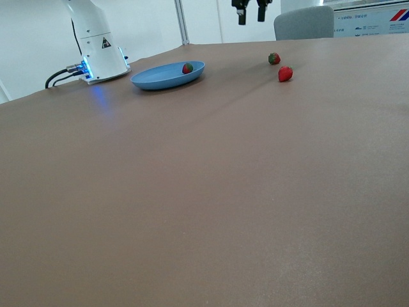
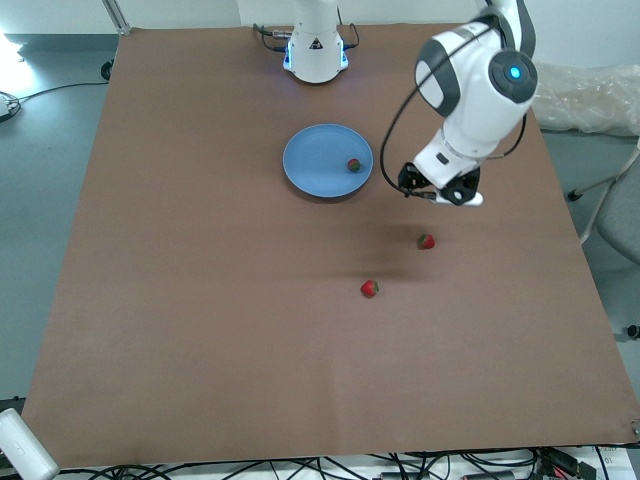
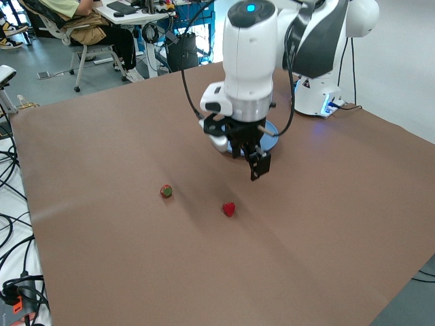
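A blue plate (image 2: 327,175) (image 1: 160,78) holds one strawberry (image 2: 353,165) (image 1: 187,68). Two more strawberries lie on the brown table (image 2: 200,300), apart from the plate: one (image 2: 426,241) (image 1: 274,59) (image 3: 166,191) and a nearer one (image 2: 369,288) (image 1: 285,73) (image 3: 228,209). In the top view my gripper (image 1: 251,18) is raised above the table to the right of the plate, its two black fingers apart with nothing between them. In the right view it hangs in front of the plate, hiding part of it.
The white arm base (image 2: 315,55) (image 1: 102,51) stands behind the plate with cables. A grey chair (image 2: 625,210) is beside the table's right edge in the left view. Cables run along the table's edge. Most of the tabletop is clear.
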